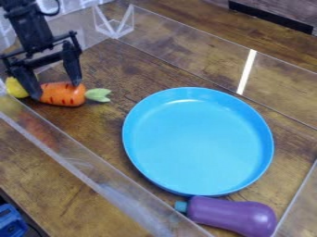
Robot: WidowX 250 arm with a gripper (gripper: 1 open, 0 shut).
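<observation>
My gripper (43, 70) is at the upper left, low over a toy carrot (61, 94) with green leaves, its dark fingers near the carrot's top; whether they touch it or are closed is unclear. A yellow toy (17, 88), partly hidden by the gripper, lies at the carrot's left end.
A blue plate (198, 141) fills the right middle. A purple toy eggplant (235, 217) lies at the bottom right. Clear plastic walls border the wooden surface, and a blue object (7, 222) shows at the lower left corner. The wood above the plate is clear.
</observation>
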